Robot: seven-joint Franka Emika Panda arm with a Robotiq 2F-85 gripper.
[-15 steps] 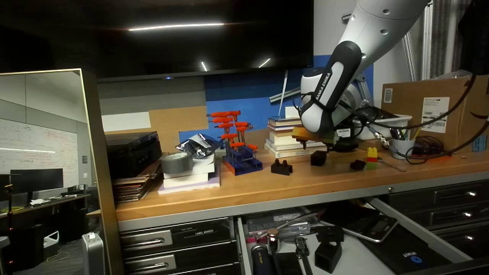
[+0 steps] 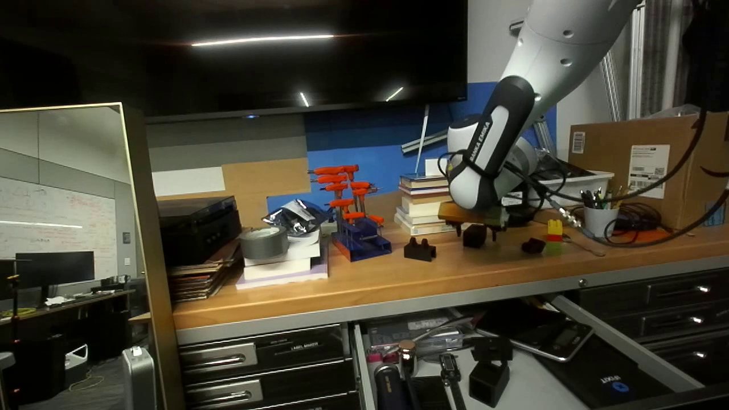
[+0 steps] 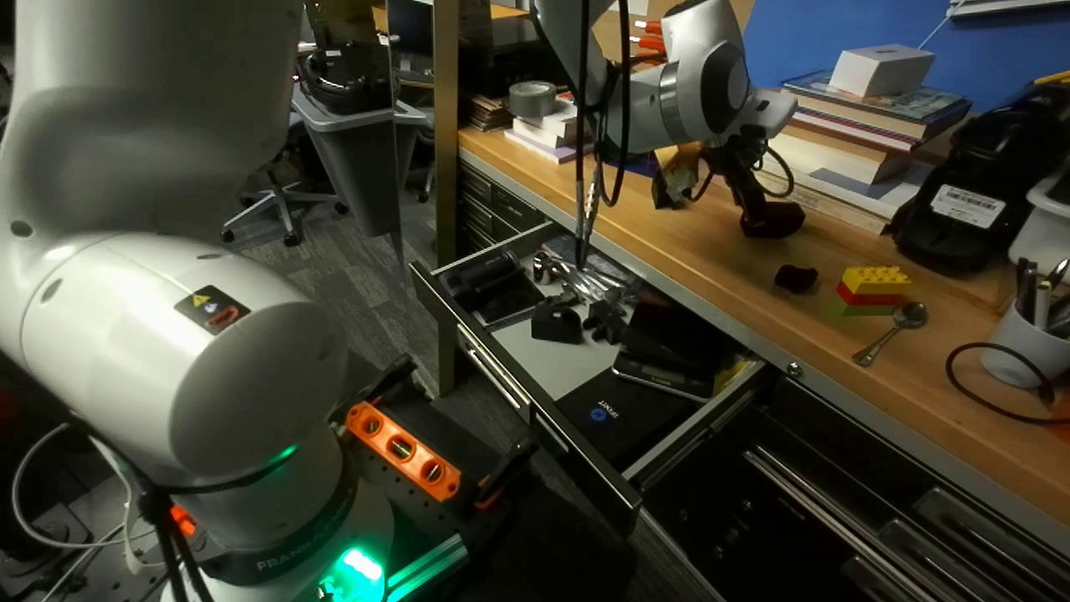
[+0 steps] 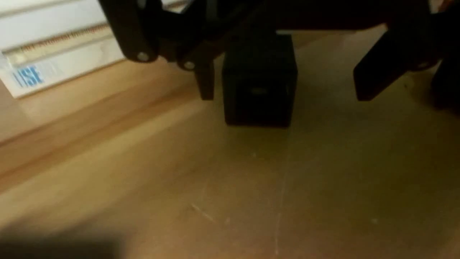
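Note:
On the wooden desktop stands a small black block with a square recess in its near face. My open gripper is down at the block, its fingers apart on either side of it in the wrist view. The block appears closer to the left finger; a wide gap separates it from the right finger. Whether the fingertips reach down beside the block is hard to tell. From exterior view 1 the gripper is low over the desk, right at the block. In exterior view 2 the arm's wrist partly hides this spot.
Behind the gripper is a stack of books. A black two-knobbed piece lies to the left, a dark lump and toy bricks to the right. An open drawer full of tools juts out below the desk.
The arm has come down, bringing the gripper from above the block to its level. The block and the other desk objects look unmoved.

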